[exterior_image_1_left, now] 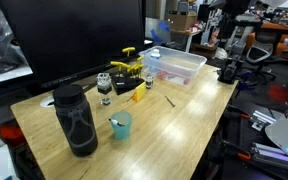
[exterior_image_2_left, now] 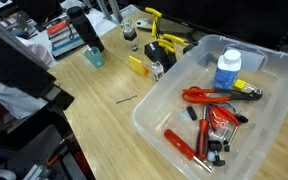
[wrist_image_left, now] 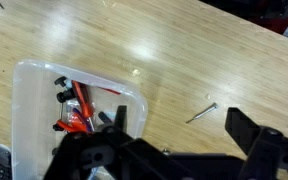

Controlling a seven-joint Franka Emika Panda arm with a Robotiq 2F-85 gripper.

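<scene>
In the wrist view my gripper stands open, with tabletop between its widely parted fingers. A small thin metal piece (wrist_image_left: 202, 112) lies on the wood within that gap, seen from above; I cannot tell how far below it is. The same thin piece (exterior_image_2_left: 127, 98) shows in exterior view 2, to the left of the clear plastic bin (exterior_image_2_left: 156, 133). Inside that bin are red-handled tools (exterior_image_2_left: 179, 144) and a blue bottle with a white cap (exterior_image_2_left: 227, 70). Part of the bin (wrist_image_left: 134, 95) shows beside the left finger in the wrist view.
A teal cup (exterior_image_1_left: 121, 126) and a black cylinder (exterior_image_1_left: 76, 122) stand on the table's left side. A yellow block (exterior_image_1_left: 139, 93), small jars (exterior_image_1_left: 104, 88) and yellow T-handled hex keys in a black stand sit toward the monitor (exterior_image_1_left: 74, 35). The table's near middle is clear.
</scene>
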